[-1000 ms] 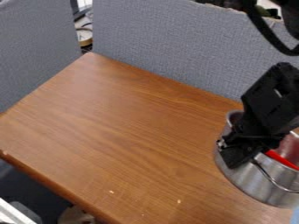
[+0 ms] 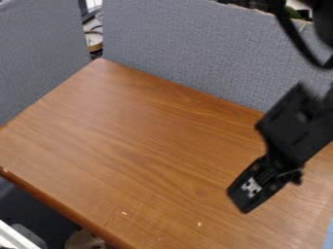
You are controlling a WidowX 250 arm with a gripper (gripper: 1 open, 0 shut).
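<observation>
The black gripper [image 2: 260, 183] is low over the right side of the wooden table, its lower end near the tabletop. I cannot tell whether it is open or shut, as its fingers are dark and mostly hidden by its body. No object shows clearly between its fingers. The steel pot from the earlier frames is not visible.
Grey padded partitions [image 2: 196, 49] border the table at the back and left. The left and middle of the table are clear. A light blue strip [image 2: 325, 230] shows at the lower right edge.
The gripper has moved down and slightly left. The steel pot with a red item inside, under the gripper earlier, is gone from view.
</observation>
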